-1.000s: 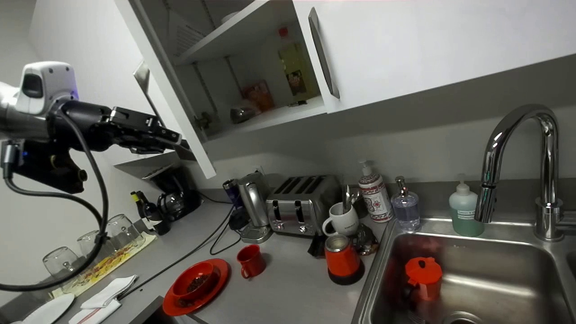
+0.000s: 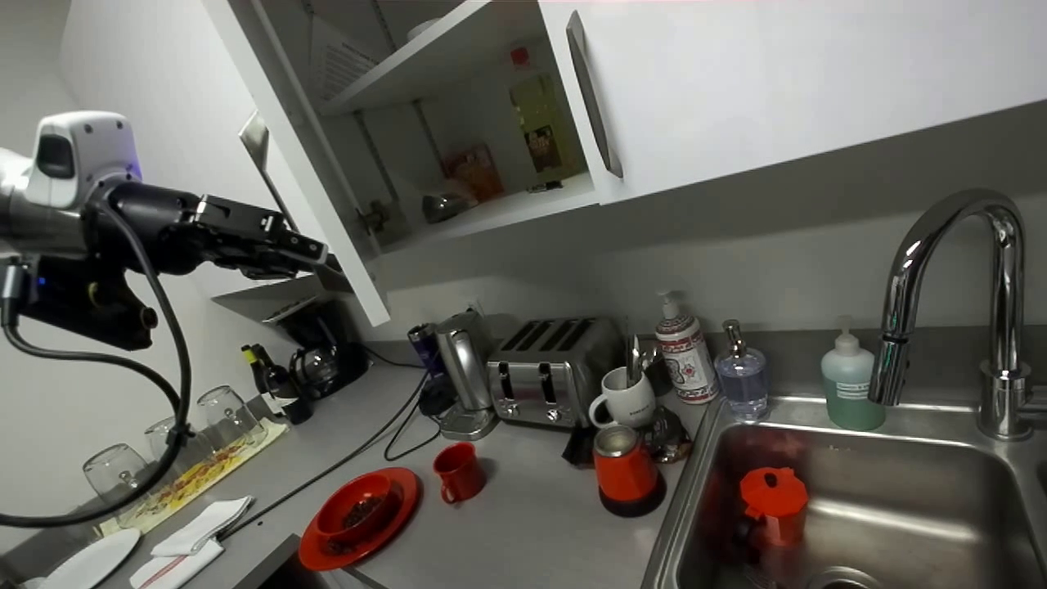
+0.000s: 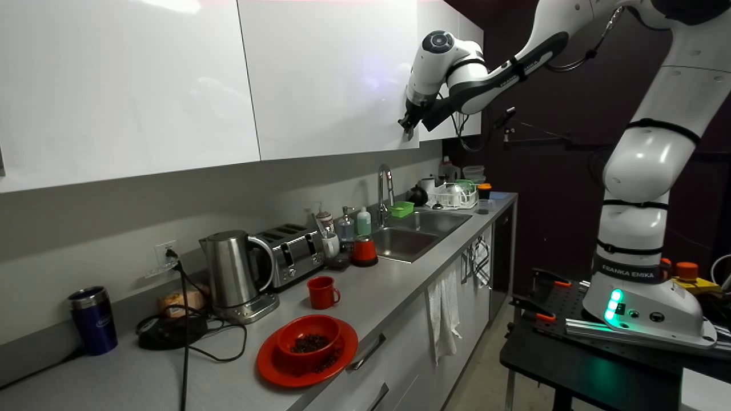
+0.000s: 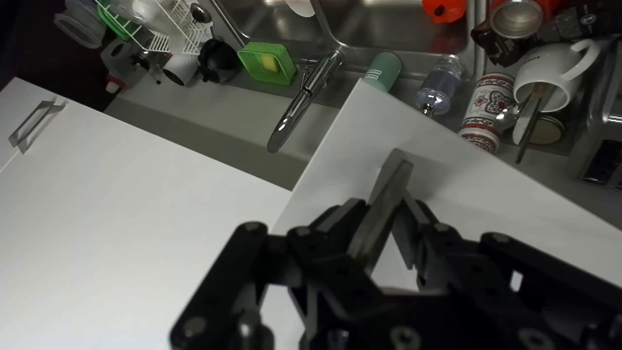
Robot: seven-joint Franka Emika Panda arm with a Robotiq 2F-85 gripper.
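In the wrist view my gripper is shut on a flat grey metal cabinet handle [image 4: 382, 207], one finger at each side of it. That handle is fixed to a white cabinet door [image 4: 350, 148]. The first exterior view has the door [image 2: 324, 167] swung out, and the gripper [image 2: 329, 263] at the handle near its lower edge. Behind it the cabinet [image 2: 461, 137] stands open, with a bottle [image 2: 542, 128] and other items on its shelves. In the second exterior view the gripper [image 3: 409, 127] is at the cabinets' lower edge, its fingers too small to make out.
Below on the counter are a toaster [image 2: 550, 373], a red mug [image 2: 458, 472], a red bowl [image 2: 358, 509] on a red plate [image 2: 412, 491], and soap bottles near the sink [image 2: 918, 491]. A neighbouring white cabinet door [image 2: 805, 78] is closed.
The arm, gripper and cabinet door stand almost as they did a second ago. The first exterior picture has shifted by only a few pixels.
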